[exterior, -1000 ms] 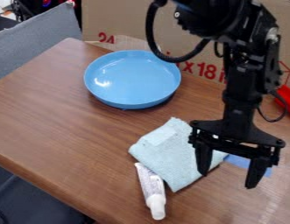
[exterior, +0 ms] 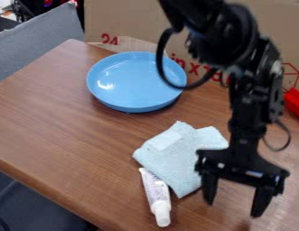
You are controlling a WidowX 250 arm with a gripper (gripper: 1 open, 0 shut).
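My black gripper (exterior: pixel 234 202) stands open low over the wooden table at the right front, its fingertips just right of a folded light-blue cloth (exterior: pixel 176 154), with nothing visible between them. A white tube (exterior: pixel 156 196) with a cap lies at the cloth's left front side. A blue plate (exterior: pixel 135 81) sits at the back of the table.
A cardboard box (exterior: pixel 139 23) stands behind the table, and a red object (exterior: pixel 293 103) is at the right edge. The left part of the wooden table (exterior: pixel 55 117) is bare. A grey surface (exterior: pixel 37 50) lies beyond its left edge.
The gripper has moved down and slightly toward the front, from over the cloth's right part to beside it. The cloth, tube and plate look unmoved.
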